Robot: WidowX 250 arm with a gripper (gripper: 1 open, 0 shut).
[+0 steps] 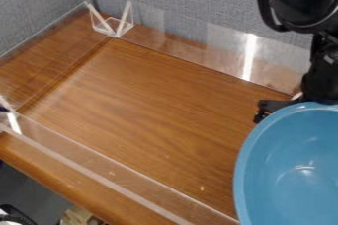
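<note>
The black robot arm (303,2) comes down at the upper right. Its gripper (283,105) is low, just behind the far rim of a large blue bowl (278,170), which fills the lower right and is cut off by the image edge. The gripper is mostly hidden by the bowl, so its fingers and anything between them cannot be made out clearly.
The wooden tabletop (132,120) is bare across the middle and left. Clear plastic walls run along its back and front-left edges, with a clear corner bracket (113,24) at the back left. Grey padded panels stand behind.
</note>
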